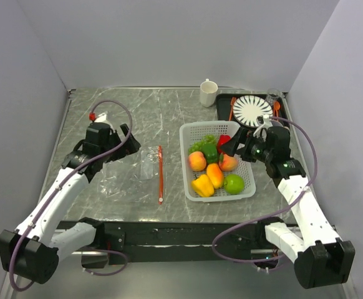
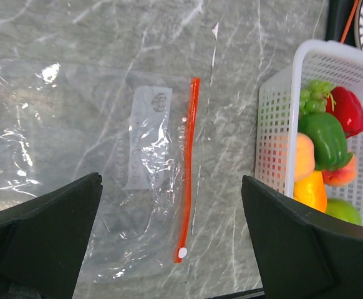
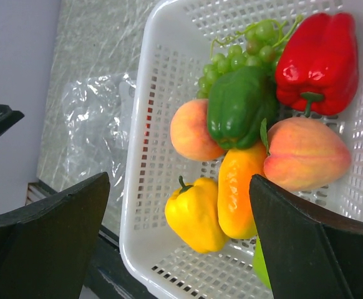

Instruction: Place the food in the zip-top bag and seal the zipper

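A clear zip top bag (image 2: 75, 156) lies flat on the counter, its orange zipper strip (image 1: 160, 174) along the right side. A white basket (image 1: 188, 187) holds grapes (image 3: 231, 65), a red pepper (image 3: 315, 59), a green pepper (image 3: 237, 109), peaches (image 3: 194, 131), a yellow pepper (image 3: 194, 215), an orange-yellow fruit (image 3: 237, 190) and a green fruit (image 1: 233, 184). My left gripper (image 1: 125, 141) hangs open above the bag's upper area. My right gripper (image 1: 234, 144) is open over the basket's right part, nothing between its fingers.
Behind the basket are a white mug (image 1: 208, 93) and a black tray (image 1: 223, 109) with a striped plate (image 1: 252, 107), orange utensils and a glass. The counter around the bag's back is clear; grey walls surround it.
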